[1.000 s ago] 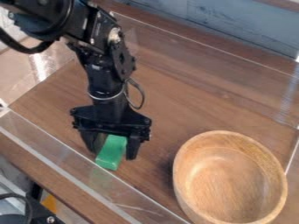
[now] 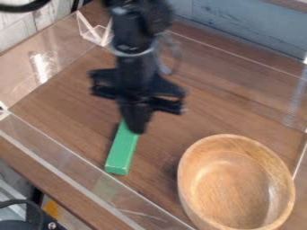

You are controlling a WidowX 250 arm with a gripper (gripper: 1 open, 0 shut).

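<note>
A green block (image 2: 121,151) lies flat on the wooden table, left of a wooden bowl (image 2: 236,180). My black gripper (image 2: 135,119) is above the block's far end, blurred, with its fingertips close together. The gripper looks shut, and the block shows below it on the table.
The wooden table (image 2: 228,103) is clear at the back and centre. Clear strips run along its left and front edges. A blue wall (image 2: 240,31) stands behind it.
The fingers of my gripper closed at the green block but did not get hold of it. My gripper has risen and moved slightly right and back, leaving more of the green block in view on the table.
</note>
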